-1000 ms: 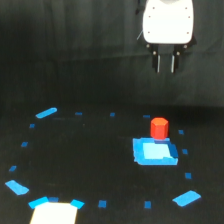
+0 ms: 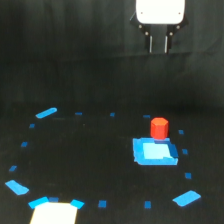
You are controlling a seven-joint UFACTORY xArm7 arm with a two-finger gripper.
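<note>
A small red block (image 2: 159,129) with several sides stands upright at the back edge of a blue-bordered square (image 2: 138,152) with a white middle; whether it rests on the border or just behind it, I cannot tell. High above and behind hangs my gripper (image 2: 157,44), pointing downward in front of the dark backdrop. Its two thin fingers (image 2: 149,43) are apart, and nothing shows between them. A wide gap separates the gripper from the red block.
Small blue marks dot the black table. Larger blue strips lie at the left rear (image 2: 46,113), left front (image 2: 16,187) and right front (image 2: 186,198). A pale object (image 2: 53,214) is cut off by the bottom edge. The table's middle is clear.
My gripper has risen and shifted slightly left. The red block and the blue-bordered square have stayed put.
</note>
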